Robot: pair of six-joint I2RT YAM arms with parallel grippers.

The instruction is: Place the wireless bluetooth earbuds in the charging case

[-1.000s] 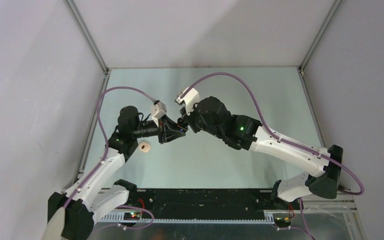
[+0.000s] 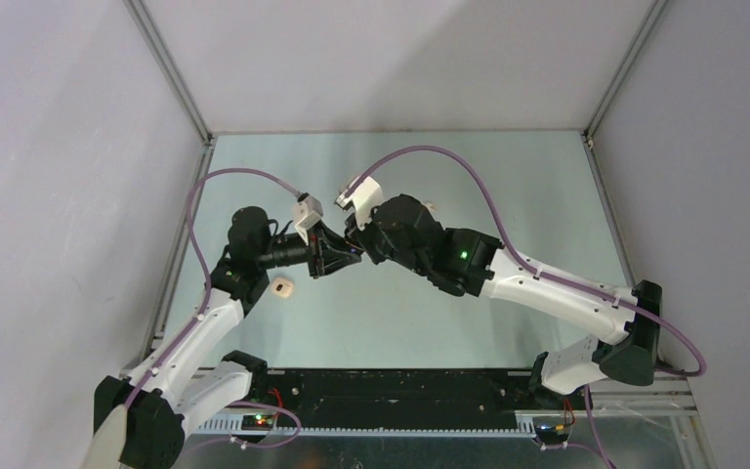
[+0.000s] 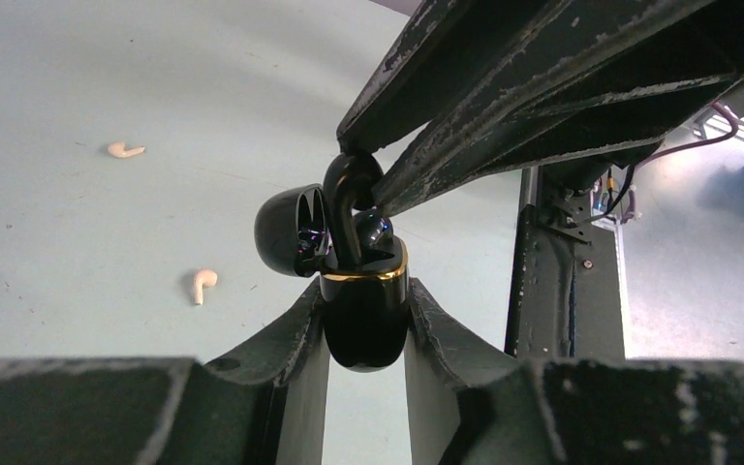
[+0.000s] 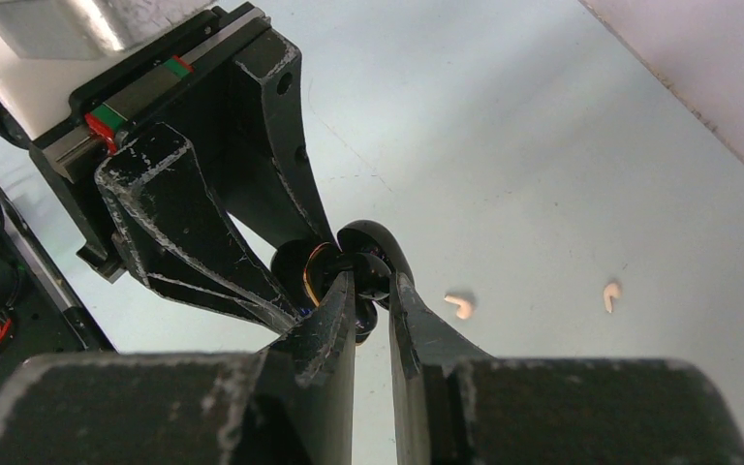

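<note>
A glossy black charging case (image 3: 364, 329) with a gold rim is clasped in my left gripper (image 2: 355, 258), its rounded lid (image 3: 279, 231) swung open to one side. My right gripper is shut on a black earbud (image 3: 345, 199), whose lower end reaches into the case opening. A second dark rounded shape (image 3: 375, 229), possibly the other earbud, shows beside it inside the rim. How deep the held earbud sits cannot be told. In the right wrist view, the case lid (image 4: 376, 242) stands close to the right fingertips. From above, the two grippers hide most of the case.
Two beige earbuds lie apart on the pale table, one nearer (image 3: 204, 283) and one farther (image 3: 125, 150). A small beige case (image 2: 281, 286) rests near the left arm. Much of the table (image 2: 400, 332) is bare.
Over the last second my right gripper has shifted slightly left and down in the top view, closer against the case. The left arm has hardly moved. Both grippers have kept their hold.
</note>
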